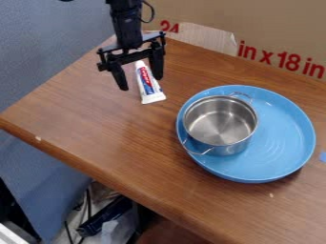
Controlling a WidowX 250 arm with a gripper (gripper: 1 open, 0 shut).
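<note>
My black gripper [140, 79] hangs over the back-left part of the wooden table, its two fingers spread open just above a white toothpaste tube [149, 88] with red and blue print. The tube lies on the table, and I see nothing held between the fingers. On the right, a steel pot [220, 118] with wire handles rests on a light blue plate [277, 152].
The wooden table [90, 123] is clear to the left and front. A cardboard box [268, 30] with red lettering stands along the back. The table's left edge drops away to clutter below.
</note>
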